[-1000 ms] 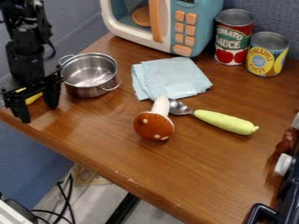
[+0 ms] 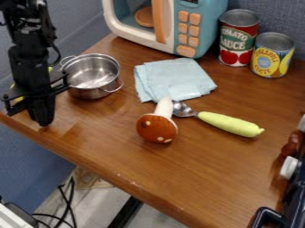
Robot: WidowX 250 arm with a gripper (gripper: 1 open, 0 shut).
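My black gripper [image 2: 41, 114] is low at the left edge of the table, just left of and in front of a steel pot [image 2: 93, 80]. A small bit of yellow shows behind the arm beside the pot; most of it is hidden, and I cannot tell whether the fingers hold anything.
A mushroom toy [image 2: 158, 127], a spoon [image 2: 183, 110] with a yellow-green handle [image 2: 230, 123] and a blue cloth [image 2: 174, 80] lie mid-table. A toy microwave [image 2: 160, 22], tomato can [image 2: 237, 40] and yellow can [image 2: 272, 57] stand at the back. Dark objects crowd the right edge. The front of the table is clear.
My gripper has moved a little right and down toward the front of the pot. The yellow object that showed at the gripper is now mostly out of sight.
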